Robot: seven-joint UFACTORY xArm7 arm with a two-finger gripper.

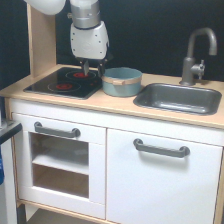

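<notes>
A grey-green pot [122,87] stands on the wooden counter, between the black stovetop and the sink. My white gripper [93,69] points down from above, over the stovetop's right part, just left of the pot's rim. Its dark fingers are small and blurred against the dark wall, so their opening is unclear. Whether they touch the pot cannot be made out. The pot seems to rest level on the counter. Red burner rings show on the stovetop [62,87].
To the right is a metal sink [178,98] with a tall grey faucet [196,60] behind it. A wooden post [42,38] rises at the left back. Below are two white cabinet doors with dark handles, both shut. The counter's front strip is clear.
</notes>
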